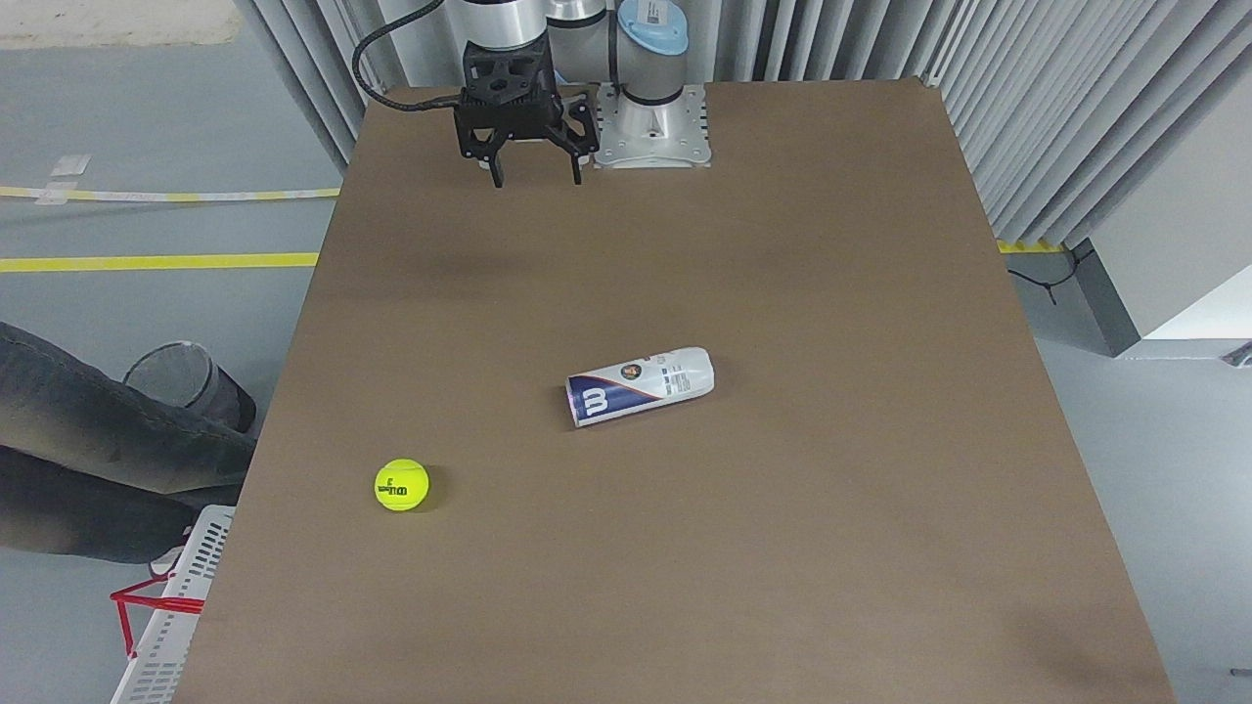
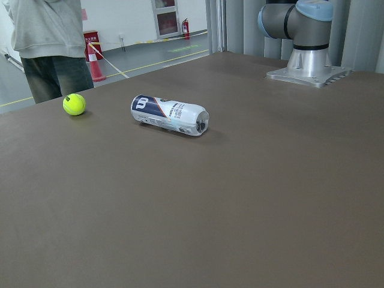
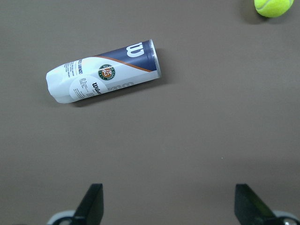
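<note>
A white and blue Wilson tennis ball can (image 1: 640, 386) lies on its side near the middle of the brown table, also visible in the left view (image 2: 169, 114) and the wrist view (image 3: 103, 72). A yellow tennis ball (image 1: 401, 485) rests to its lower left in the front view (image 2: 74, 104), and at the top right of the wrist view (image 3: 273, 5). My black gripper (image 1: 536, 177) is open above the back of the table, apart from both, with nothing between its fingers.
The table (image 1: 822, 528) is otherwise clear. My arm's base (image 1: 651, 141) stands at the back edge, before grey curtains. A person's legs (image 1: 106, 446) are beside the table's left side in the front view.
</note>
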